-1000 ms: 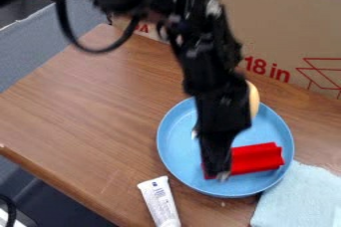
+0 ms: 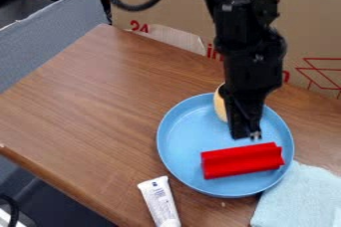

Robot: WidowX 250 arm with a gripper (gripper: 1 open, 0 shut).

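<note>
The black gripper hangs over the back part of a blue plate, its fingers pointing down, above and behind a long red block with a ridged top lying on the plate's front half. Behind the fingers a pale yellow round object is partly hidden at the plate's back. Whether the fingers are apart or closed is hard to see.
A white tube lies at the table's front edge, left of a pale blue cloth. A cardboard box lines the back. The wooden table is clear on the left.
The gripper has moved up and back from the left end of the red object, uncovering it and the plate's front. The red object remains on the plate.
</note>
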